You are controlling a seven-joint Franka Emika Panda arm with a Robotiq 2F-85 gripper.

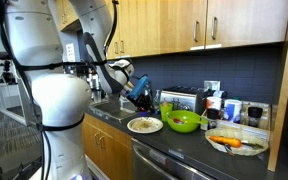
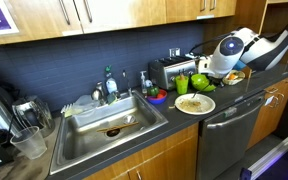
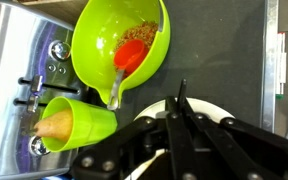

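Observation:
In the wrist view my black gripper points over a white plate, and its fingers look drawn together. Whatever lies between them is too dark and small to make out. The same gripper shows in exterior view 1, above the plate, which carries something pale yellow in its middle. Beside the plate is a lime green bowl; a red scoop rests inside it among small brown bits. A green cup stands close by, with a tan, rounded item at its mouth.
A steel sink with a faucet lies left of the plate in exterior view 2. Along the back wall stands a toaster. A tray with a carrot sits farther right in exterior view 1. Dark counter between bowl and front edge is clear.

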